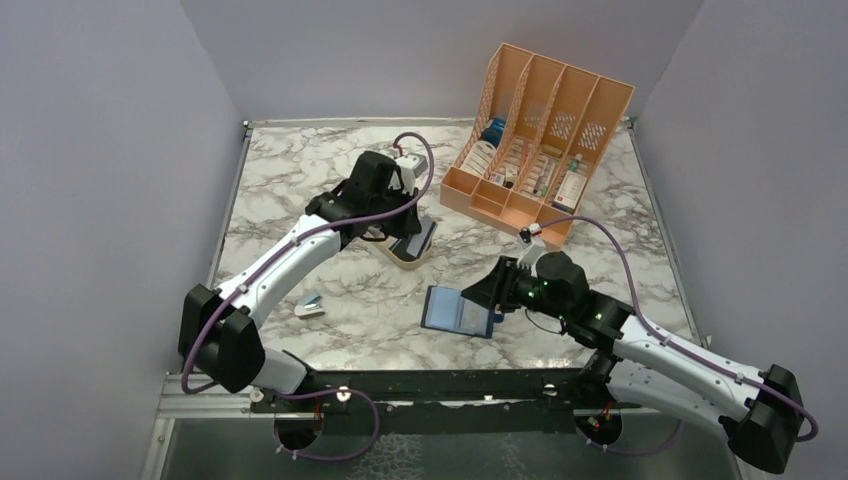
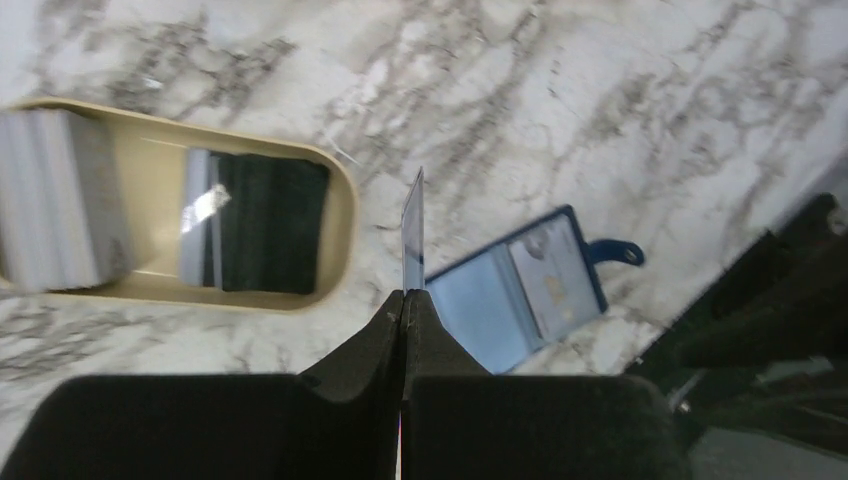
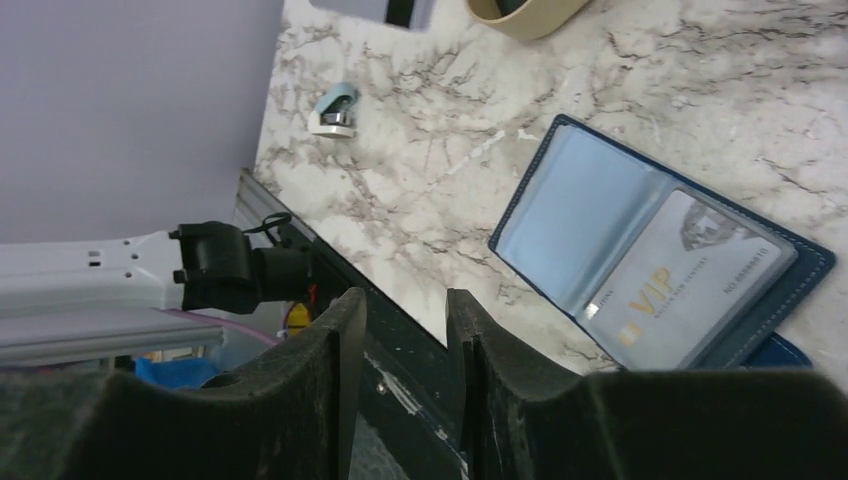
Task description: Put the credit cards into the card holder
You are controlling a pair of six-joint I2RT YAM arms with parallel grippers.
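Note:
A blue card holder (image 1: 445, 308) lies open at the front middle, a VIP card (image 3: 680, 280) in one side. The beige tray (image 2: 150, 200) holds stacks of light and dark cards. My left gripper is raised near it, shut on a thin card (image 2: 413, 235) standing edge-on between its fingertips. My right gripper is over the holder's near area, part open, with nothing seen between its fingers.
An orange compartment organiser (image 1: 530, 140) with assorted items stands at the back right. A small white-and-blue object (image 1: 308, 308) lies at the left. Bare marble lies between tray and holder.

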